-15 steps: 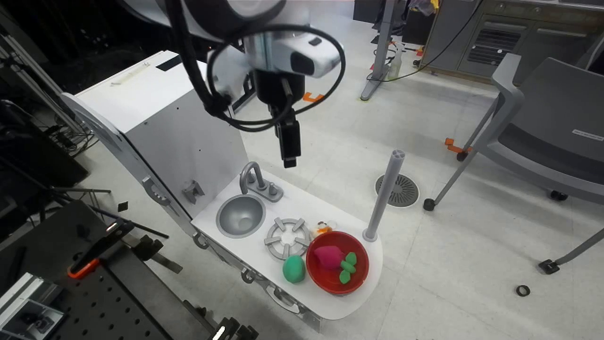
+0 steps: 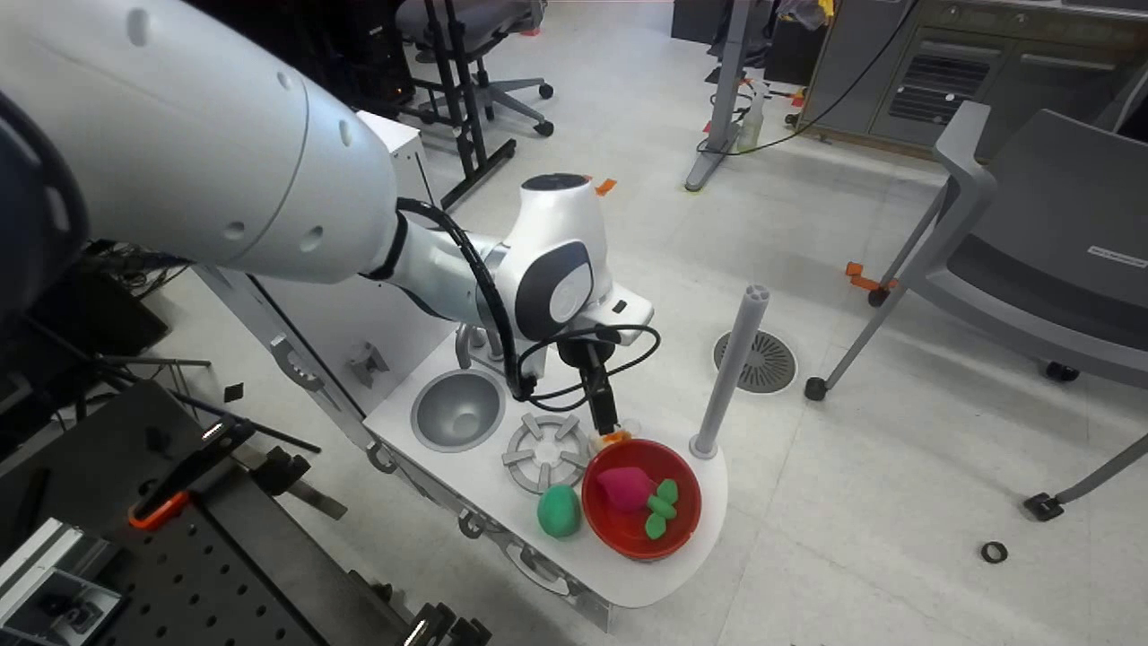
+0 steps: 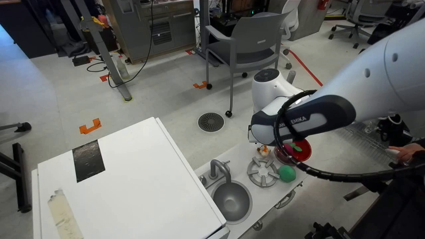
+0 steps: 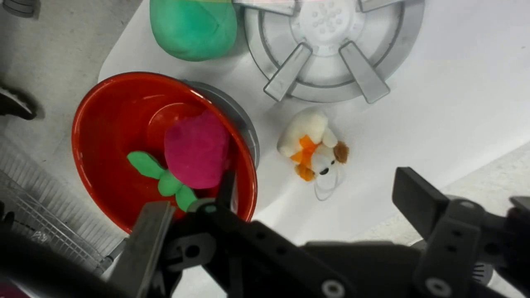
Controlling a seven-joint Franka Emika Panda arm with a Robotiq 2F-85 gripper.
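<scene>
My gripper is open, its two fingers far apart with nothing held. Between and ahead of them, in the wrist view, a small plush dog (image 4: 310,144) with an orange scarf lies on the white counter. One finger overlaps the near rim of the red bowl (image 4: 102,196); whether they touch cannot be told. Inside that bowl rests a magenta soft toy (image 4: 196,149) with green leaves (image 4: 169,183). A green rounded toy (image 4: 193,27) sits outside the bowl, beside the grey stove burner (image 4: 325,49). Exterior view 1 shows the dog (image 2: 615,436) partly hidden near my fingertips.
The grey sink (image 2: 457,411) and its faucet (image 3: 219,169) lie on the other side of the burner. A grey upright post (image 2: 732,371) rises from the counter edge near the bowl. A tall white cabinet (image 3: 131,191) borders the sink end.
The arm has come down from high over the sink's back side, toward the dog and bowl. The bowl and toys look unmoved.
</scene>
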